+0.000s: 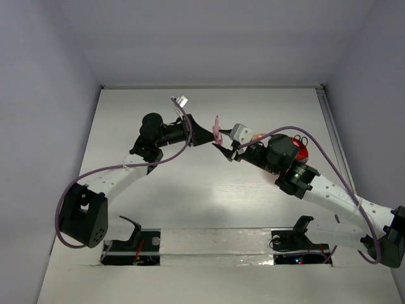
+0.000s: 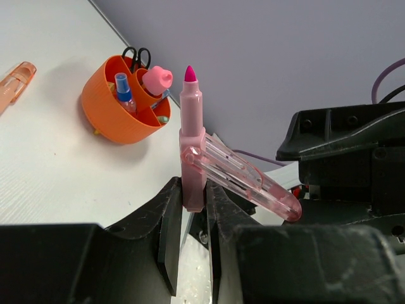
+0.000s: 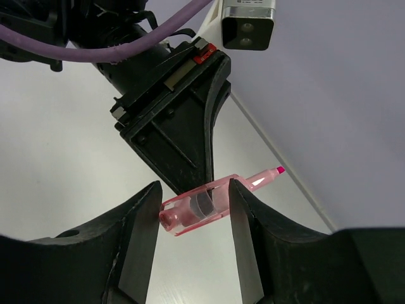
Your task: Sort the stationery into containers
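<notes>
A pink marker (image 2: 192, 152) with a magenta tip and a clear barrel is held in the air by my left gripper, whose fingers press on its pink shaft. Its tip points up in the left wrist view. In the top view the marker (image 1: 216, 126) hangs at the middle, between both arms. My right gripper is part open, with the marker (image 3: 202, 206) showing across the gap between its fingers. Contact with the right fingers cannot be told. An orange divided container (image 2: 104, 114) stands on the table, holding scissors (image 2: 136, 56), a blue-capped bottle (image 2: 123, 92) and a pink item (image 2: 157, 80).
A translucent orange item (image 2: 16, 85) lies on the table beside the container. In the top view the right arm (image 1: 285, 155) partly covers the red-orange container (image 1: 304, 154). The white table (image 1: 202, 196) is clear around the middle and left.
</notes>
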